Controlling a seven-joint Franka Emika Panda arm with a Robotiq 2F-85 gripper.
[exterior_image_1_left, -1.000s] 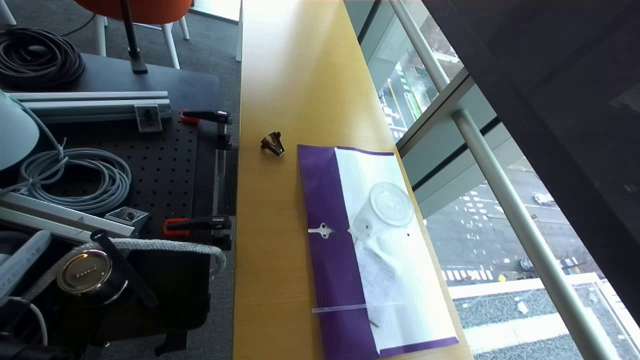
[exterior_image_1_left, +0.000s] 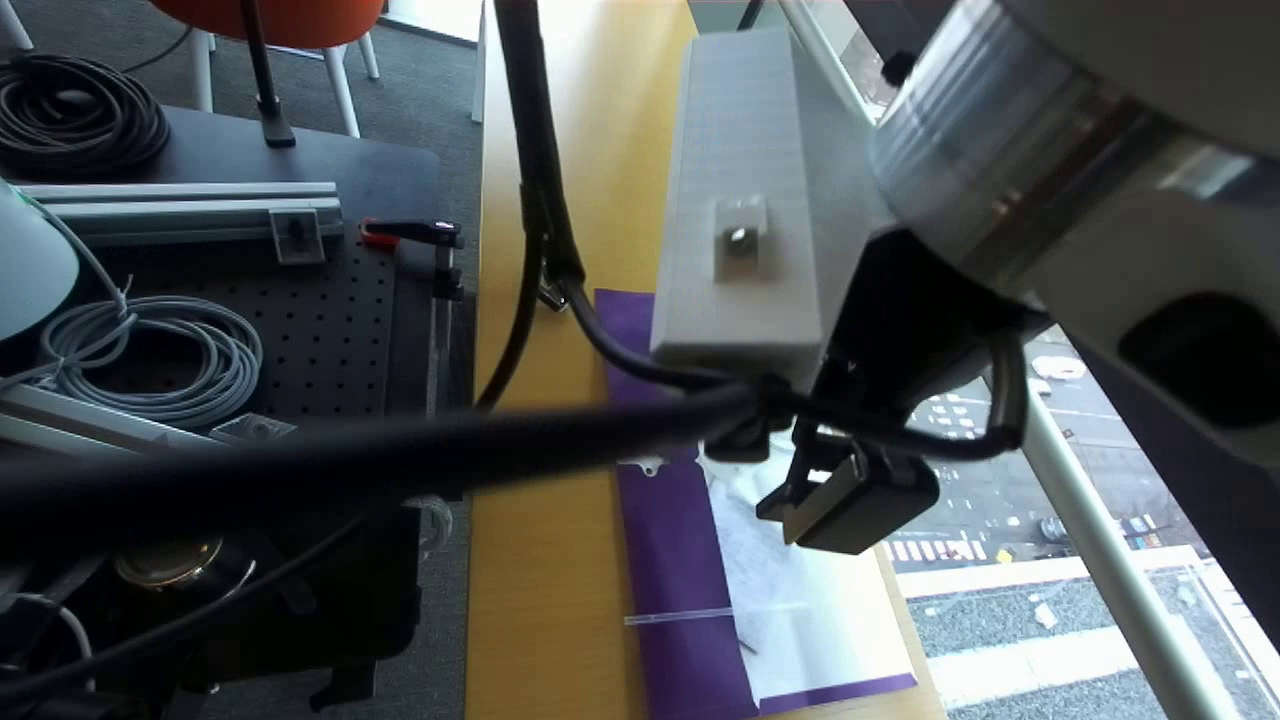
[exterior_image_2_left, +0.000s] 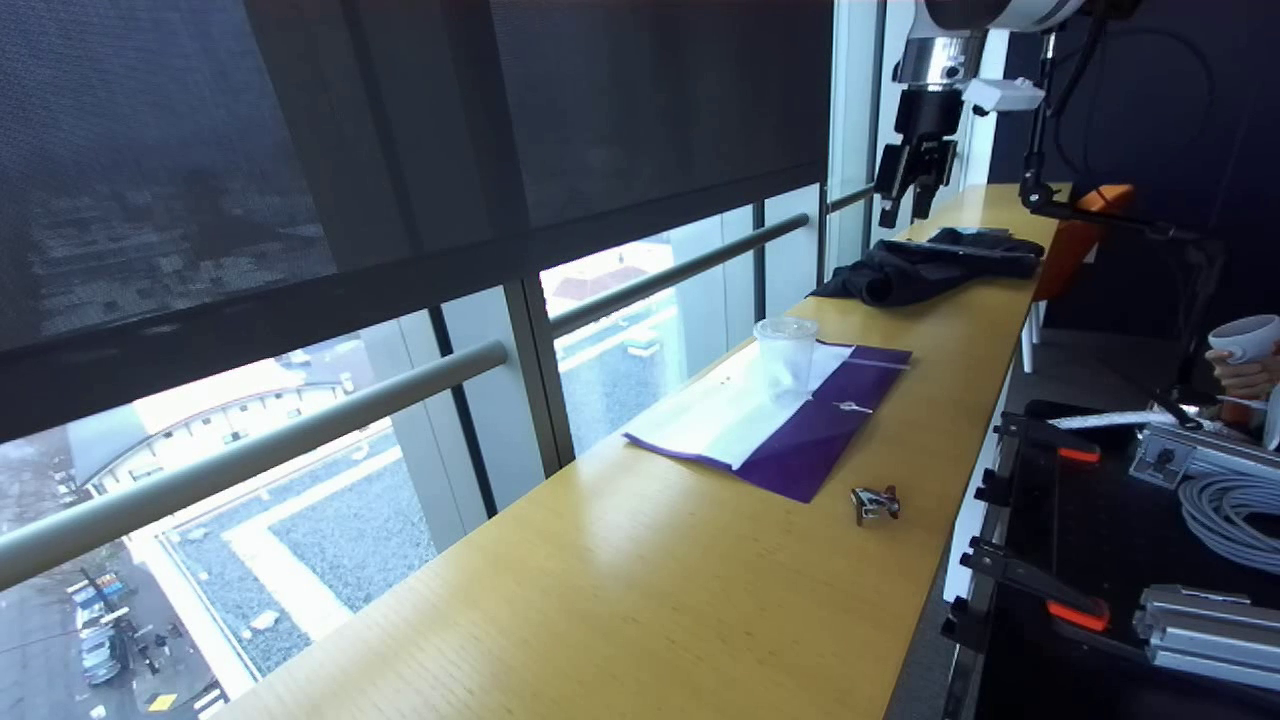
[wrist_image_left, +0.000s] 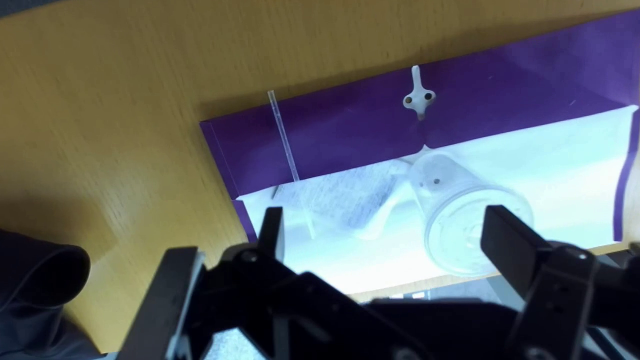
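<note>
A clear plastic cup (exterior_image_2_left: 786, 360) with a lid stands on the white part of a purple and white folder (exterior_image_2_left: 786, 470) in exterior view 2. My gripper (exterior_image_2_left: 905, 214) hangs open well above the bench, with nothing between its fingers. From the wrist, the cup's lid (wrist_image_left: 459, 225) lies below, partly overlapped by the right finger (wrist_image_left: 510, 240). A clear straw (wrist_image_left: 283, 135) and a small metal piece (wrist_image_left: 418, 99) rest on the folder's purple strip. In exterior view 1 the arm hides the cup.
Dark cloth (exterior_image_2_left: 924, 270) lies farther along the bench. A staple remover (exterior_image_2_left: 876, 502) sits near the bench's inner edge. The window rail (exterior_image_2_left: 678, 278) runs along the other side. Bare wood (exterior_image_2_left: 624, 600) shows at the near end.
In exterior view 1, the arm and its cables have come into view, where none showed a second ago. They now cover the cup and most of the staple remover.
</note>
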